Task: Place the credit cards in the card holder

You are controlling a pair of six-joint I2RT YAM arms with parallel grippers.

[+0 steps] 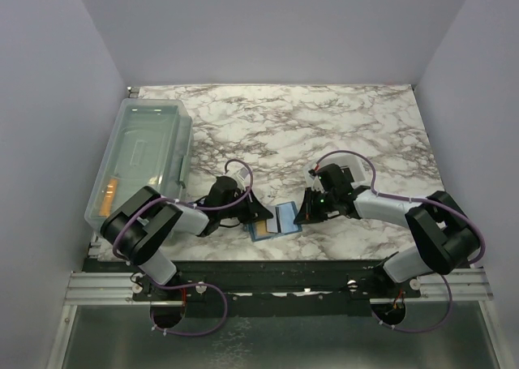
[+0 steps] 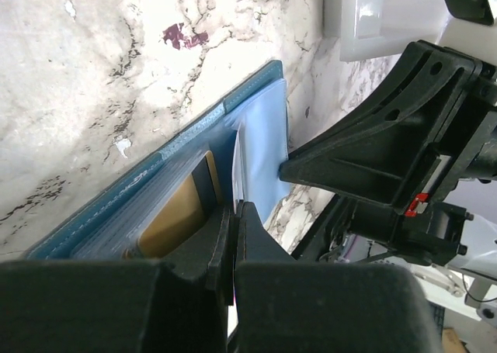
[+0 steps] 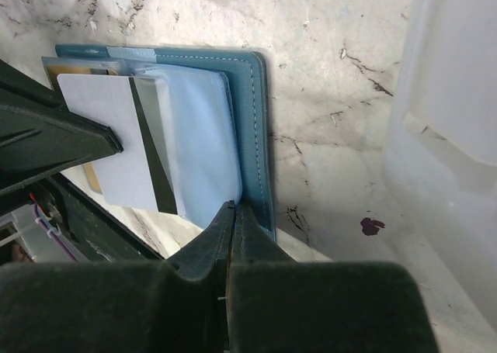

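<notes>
The blue card holder (image 1: 289, 215) lies on the marble near the front edge. Its sleeves hold gold cards and a white card with a dark stripe (image 3: 109, 159), seen in the right wrist view. My left gripper (image 1: 263, 218) is shut at the holder's left part, its tips (image 2: 241, 209) at the white card's edge; whether anything thin is between them is hidden. My right gripper (image 1: 298, 220) is shut at the holder's right edge, its tips (image 3: 242, 217) on the light-blue sleeve, nothing visible between them.
A translucent white container (image 3: 443, 97) stands just right and behind the holder. A large green lidded bin (image 1: 142, 150) is at the left. The back middle of the table is clear.
</notes>
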